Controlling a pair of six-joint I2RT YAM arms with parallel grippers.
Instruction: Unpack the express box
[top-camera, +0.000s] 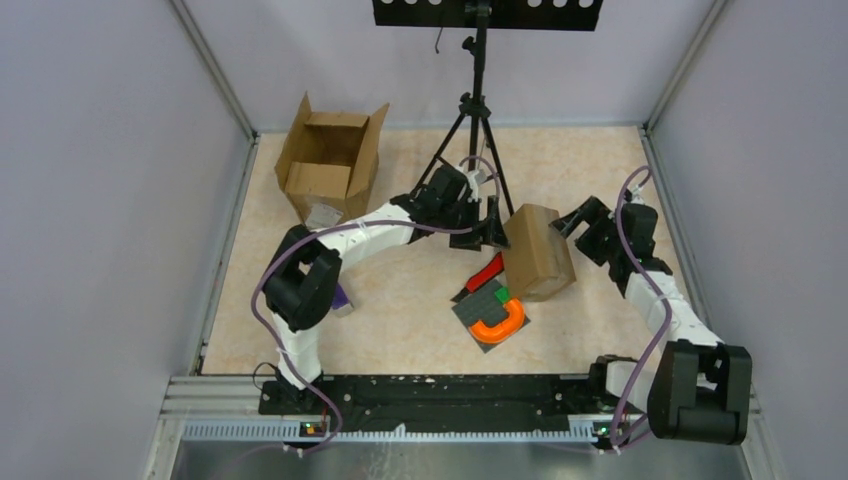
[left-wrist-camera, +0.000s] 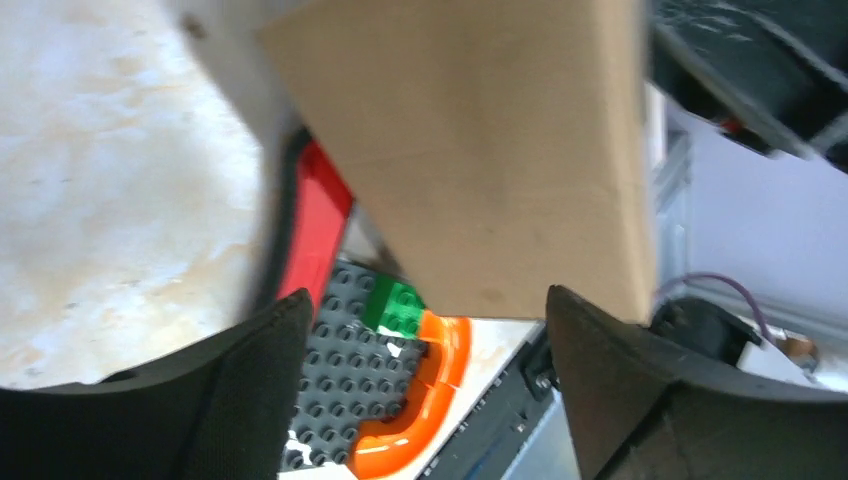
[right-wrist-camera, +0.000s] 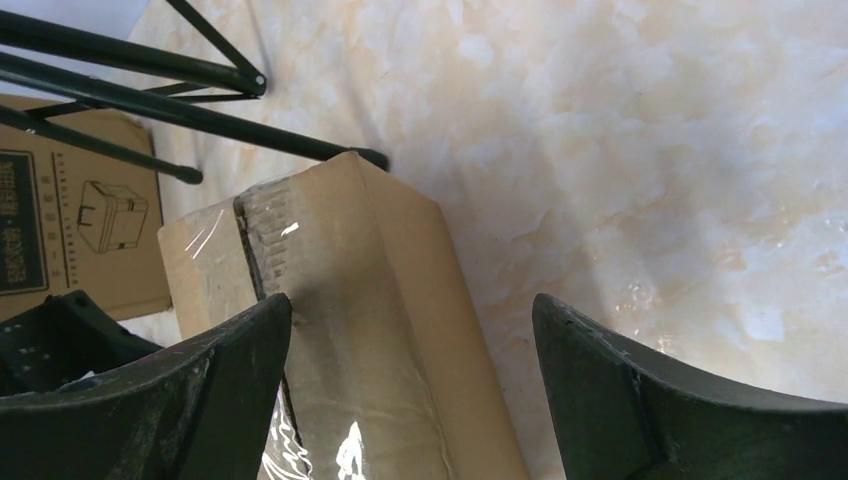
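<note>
A brown taped express box (top-camera: 540, 262) stands right of the table's middle, its flaps closed. Just off its left side is my left gripper (top-camera: 490, 228), fingers apart; in the left wrist view the box (left-wrist-camera: 480, 150) fills the space beyond the fingertips. My right gripper (top-camera: 572, 235) is open at the box's upper right; from its wrist the box's taped face (right-wrist-camera: 340, 330) lies ahead, partly behind one finger (right-wrist-camera: 215, 390). A red-handled tool (top-camera: 486, 273), seemingly a cutter, lies against the box's lower left, part of it hidden.
A grey studded plate (top-camera: 467, 312) with an orange curved piece (top-camera: 505, 322) and green block lies in front of the box. Tripod legs (top-camera: 503, 180) stand close behind. An open empty carton (top-camera: 330, 165) is back left. Free table lies at the right rear.
</note>
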